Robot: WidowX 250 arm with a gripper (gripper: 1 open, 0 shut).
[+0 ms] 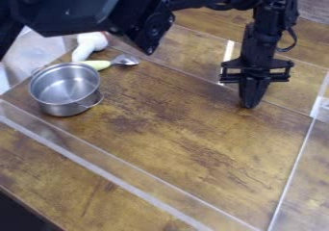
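Observation:
My gripper [252,92] hangs at the right of the camera view, low over the wooden table, its black fingers shut; I see nothing held between them. A steel pot [64,89] stands at the left, well away from the gripper. Behind it lie a yellow-handled utensil with a metal head [98,64] and a white object [88,45], partly under the arm's outline.
The middle and front of the wooden table [167,158] are clear. Clear strips or panels [295,177] run along the edges of the work area. The arm spans the top of the view.

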